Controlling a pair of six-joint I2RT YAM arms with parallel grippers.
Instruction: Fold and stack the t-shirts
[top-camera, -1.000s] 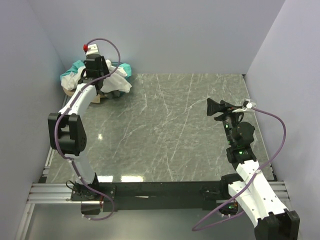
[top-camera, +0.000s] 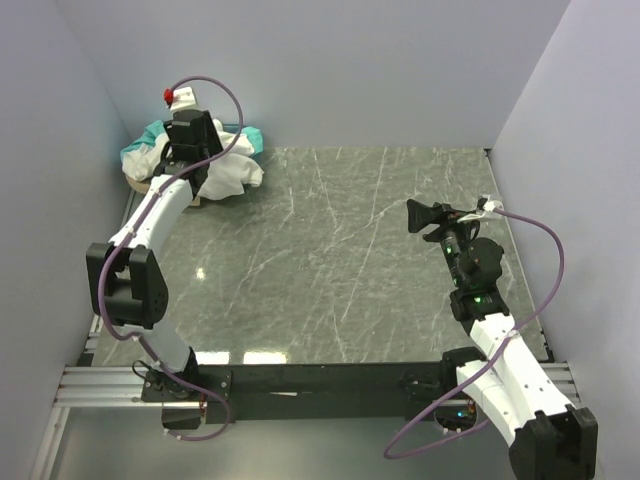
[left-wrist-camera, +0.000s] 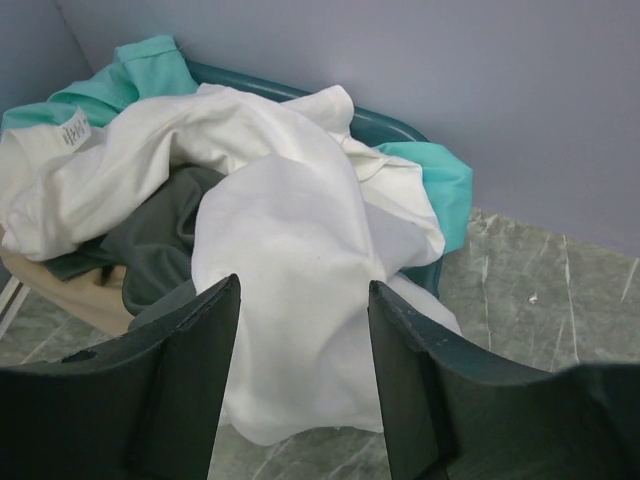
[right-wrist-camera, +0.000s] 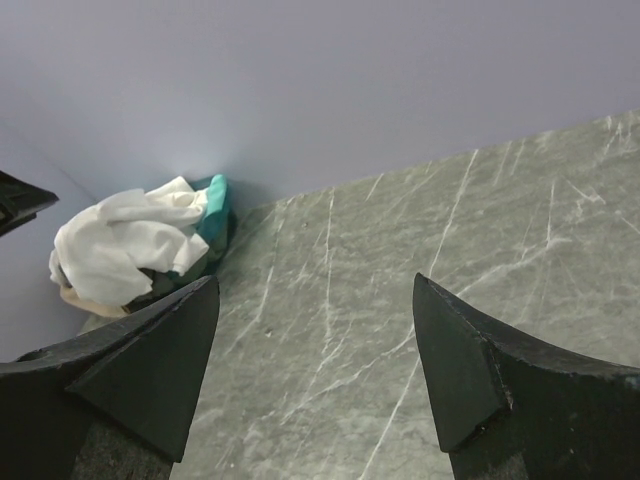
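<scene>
Crumpled t shirts lie heaped in a basket at the back left. A white shirt (left-wrist-camera: 290, 230) covers much of the heap and droops over the front rim. Teal cloth (left-wrist-camera: 445, 185) shows at the heap's sides, and dark grey-green cloth (left-wrist-camera: 160, 230) pokes out on the left. Over the heap, my left gripper has its fingers apart, with the white shirt seen beyond the gap and no cloth visibly pinched. Above bare table on the right, my right gripper is open and empty.
The basket's dark green rim (left-wrist-camera: 385, 128) partly shows around the cloth, and tan cloth hangs over its front. Grey marbled table (top-camera: 330, 250) lies clear across the middle. Plain walls (top-camera: 320, 70) close off the back and sides.
White cloth now hangs farther over the basket's front. The left arm has shifted slightly, its elbow going left and forward. My right gripper has moved a little left.
</scene>
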